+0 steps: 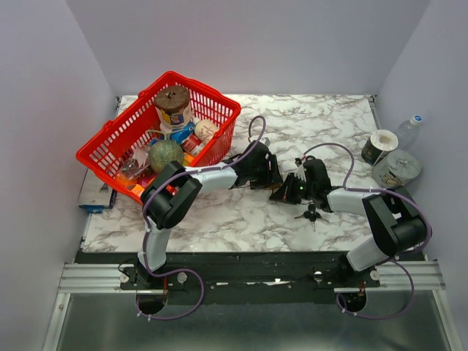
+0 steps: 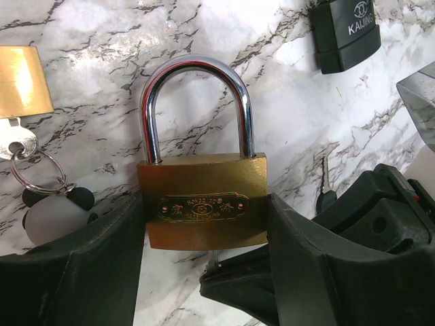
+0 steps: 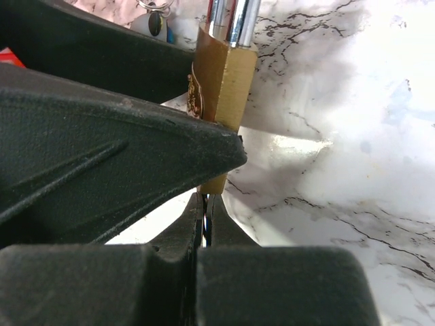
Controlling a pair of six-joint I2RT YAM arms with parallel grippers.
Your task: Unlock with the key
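Observation:
A large brass padlock [image 2: 202, 202] with a steel shackle sits between the fingers of my left gripper, which is shut on it. My right gripper is shut just below the lock in the right wrist view; a thin metal piece [image 2: 213, 259] at its tip reaches the lock's bottom, seen in the left wrist view, apparently a key. A second brass lock [image 2: 20, 80] with a key [image 2: 13, 141] on a ring lies at the left, and a black padlock [image 2: 343, 37] at upper right.
A full red basket [image 1: 91, 153] stands at the left, near the left arm. Rolls [image 1: 395, 170] and a bottle [image 1: 409, 132] stand at the right edge. The marble surface [image 1: 314, 117] is clear behind the grippers.

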